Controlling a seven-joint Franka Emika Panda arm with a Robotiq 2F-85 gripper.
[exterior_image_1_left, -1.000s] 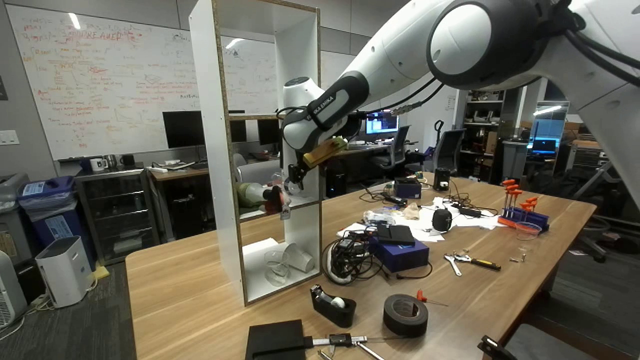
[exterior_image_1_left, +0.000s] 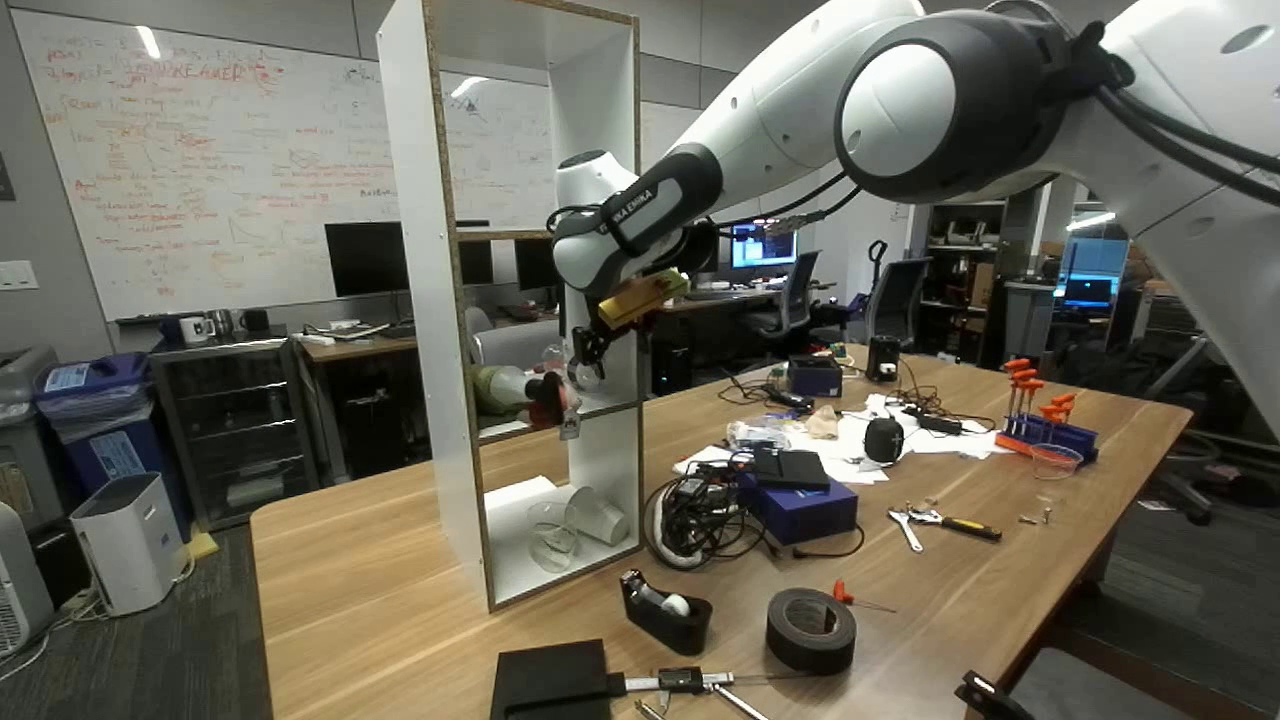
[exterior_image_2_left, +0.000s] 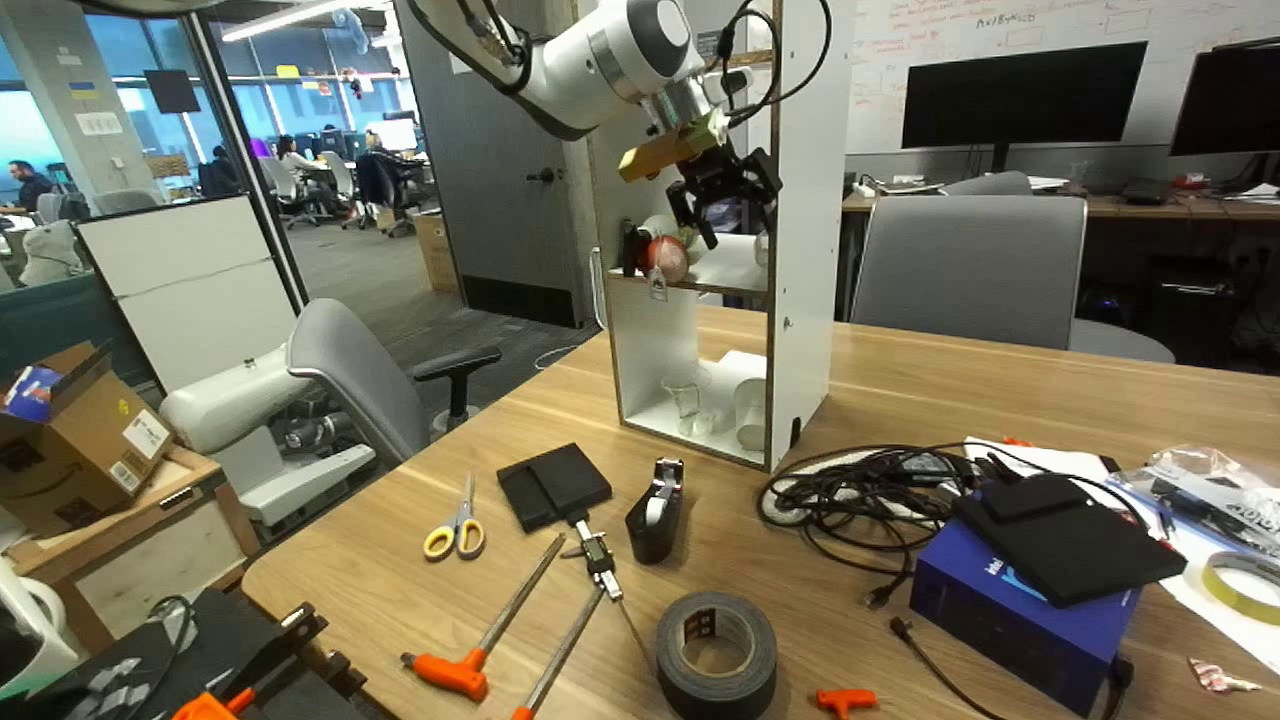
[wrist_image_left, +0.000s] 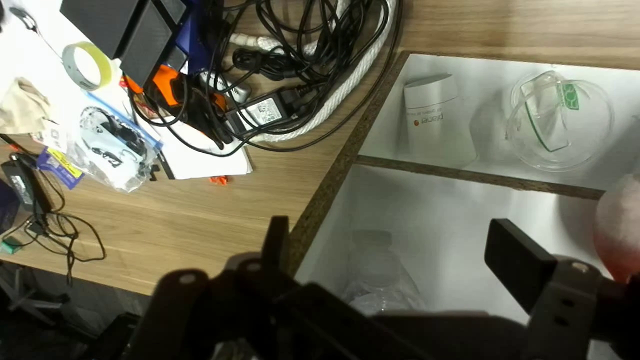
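My gripper stands open, its two fingers wide apart with nothing held between them. In the wrist view a clear bottle (wrist_image_left: 384, 276) lies in the white compartment beneath, seen through the gap and partly hidden by the gripper body. A red and pale round object (wrist_image_left: 621, 231) is at the right edge, beside the right finger. From exterior view 2 the gripper (exterior_image_2_left: 737, 230) is at the mouth of the middle compartment, above the round object (exterior_image_2_left: 665, 257) and to its right. A green bottle (exterior_image_1_left: 504, 390) lies on that same shelf in exterior view 1.
The tall white shelf unit (exterior_image_1_left: 462, 504) has side walls and a divider (wrist_image_left: 480, 175) close to the gripper. A beaker (exterior_image_2_left: 684, 396) and a white cup (exterior_image_2_left: 750, 414) occupy its lower compartment. Tangled cables (exterior_image_1_left: 696, 516) and a blue box (exterior_image_1_left: 800, 510) crowd the table beside it.
In exterior view 1 the arm has shifted slightly left towards the shelf unit, and the gripper's fingers now point more steeply down. The shelf's contents look unmoved.
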